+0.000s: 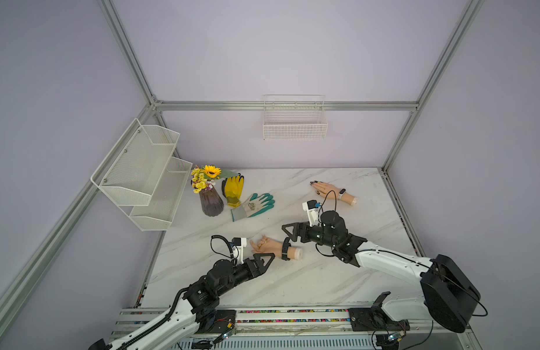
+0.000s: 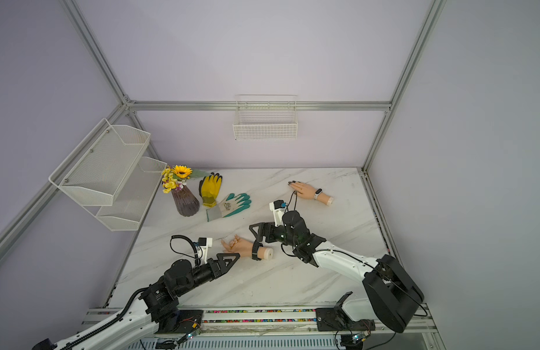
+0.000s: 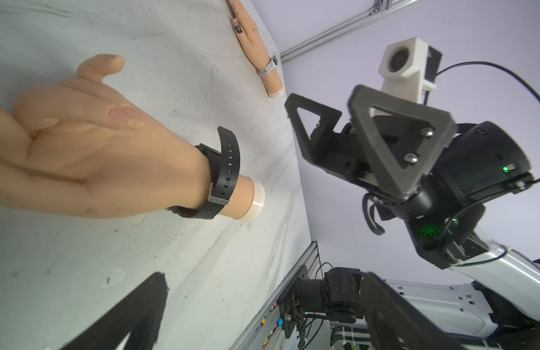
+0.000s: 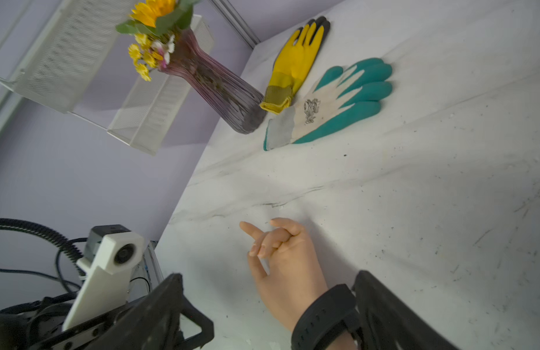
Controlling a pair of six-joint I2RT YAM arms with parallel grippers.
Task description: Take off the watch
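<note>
A black watch [image 3: 223, 175] is around the wrist of a palm-up model hand [image 3: 106, 151] on the table. In the left wrist view, the loose end of its strap sticks up past the far edge of the wrist, with a metal buckle [image 3: 218, 200] lower down. My left gripper [image 1: 270, 257] is open near the front side of the hand, clear of the watch. Above and behind the wrist, my right gripper [image 1: 286, 229] hangs open too. Its right finger [image 4: 378, 309] overlaps the watch strap [image 4: 325, 315] in the right wrist view; whether they touch I cannot tell.
A second model hand [image 1: 325, 189], wearing a light-banded watch [image 1: 341, 193], lies at the back right. Gloves [image 1: 252, 206] and a flower vase [image 1: 211, 201] occupy the back left, beside a mesh rack [image 1: 141, 175]. The front table is clear.
</note>
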